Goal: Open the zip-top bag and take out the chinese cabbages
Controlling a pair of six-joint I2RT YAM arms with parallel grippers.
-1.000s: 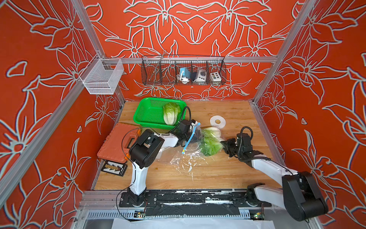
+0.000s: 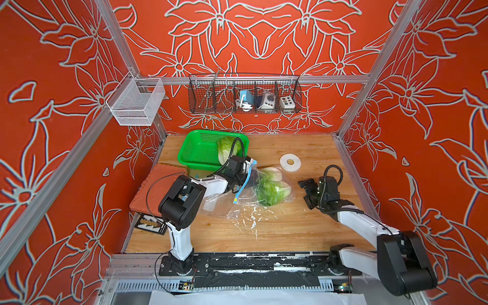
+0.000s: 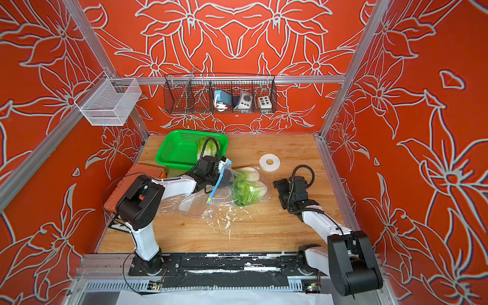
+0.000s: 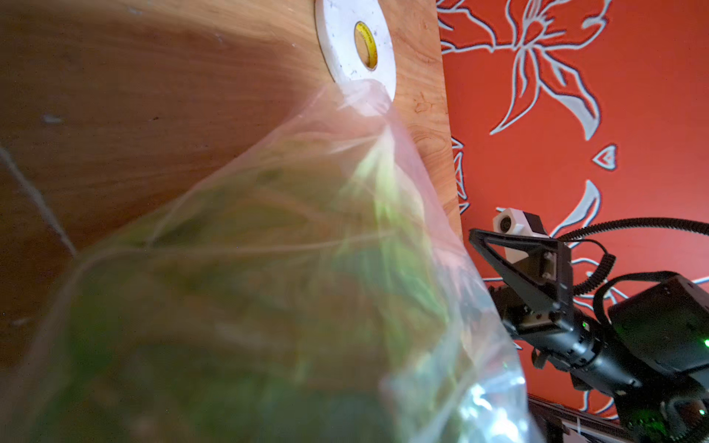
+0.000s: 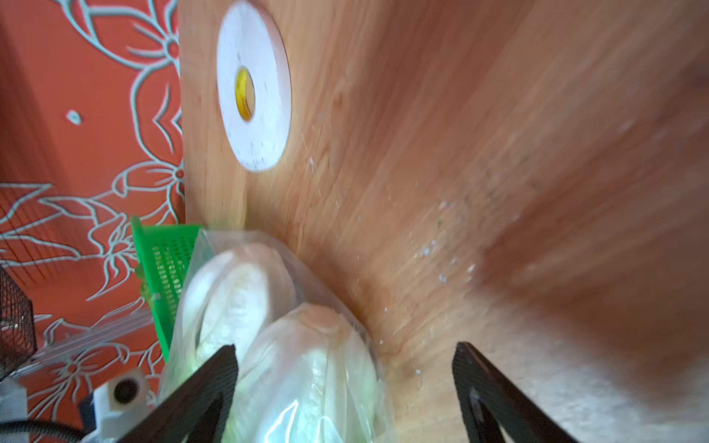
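A clear zip-top bag [image 2: 244,200] with a blue strip [image 2: 249,175] lies mid-table, two pale green Chinese cabbages [image 2: 274,188] inside its right part. My left gripper [image 2: 254,177] is at the strip end, its dark front seen through the plastic; it is shut, with its fingertips hidden. In the left wrist view, the hazy bag [image 4: 280,295] fills much of the frame. Right of the bag, my right gripper [image 2: 303,191] stands open, apart from it. Between its spread fingers, the right wrist view shows the white ends of the bagged cabbages [image 5: 310,369].
Behind the left arm, a green basket [image 2: 189,147] holds another cabbage [image 2: 226,150]. A white tape roll [image 2: 290,156] lies behind the bag. An orange case [image 2: 150,190] and a small black-framed tray [image 2: 151,223] are at left. The right front of the table is clear.
My left gripper and the blue strip have moved left. The right gripper was against the bag's right side and has drawn back right. The cabbages shifted slightly left.
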